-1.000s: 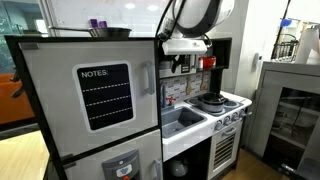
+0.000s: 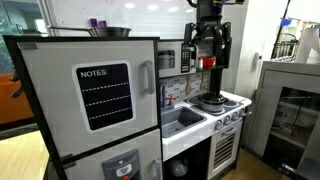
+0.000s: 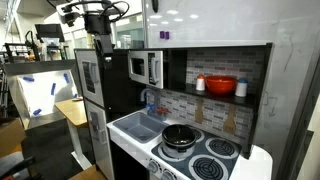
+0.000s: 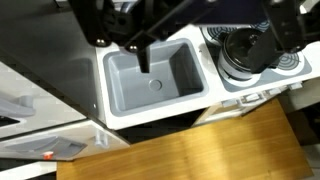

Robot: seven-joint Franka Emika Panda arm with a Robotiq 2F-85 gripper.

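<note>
High in front of the toy kitchen, my gripper (image 2: 205,66) points down with its fingers spread. Nothing shows between them. Below it in the wrist view lies the grey sink (image 4: 155,85), which looks empty. A black pot (image 4: 240,52) sits on the stove beside the sink; the same pot (image 3: 179,137) is seen on a burner in exterior view 2. My gripper is well above both and touches neither. On the shelf at the back stands a red bowl (image 3: 222,85).
The tall white fridge (image 2: 95,90) with its notes panel is shut at the left, a long-handled metal pan on top. A microwave (image 3: 145,67) is beside the shelf. A grey cabinet (image 2: 285,105) stands at the right. Wooden floor (image 4: 200,155) is clear in front.
In exterior view 1 my gripper has moved right, from near the fridge's edge to in front of the shelf, and it has turned. The kitchen things look unmoved.
</note>
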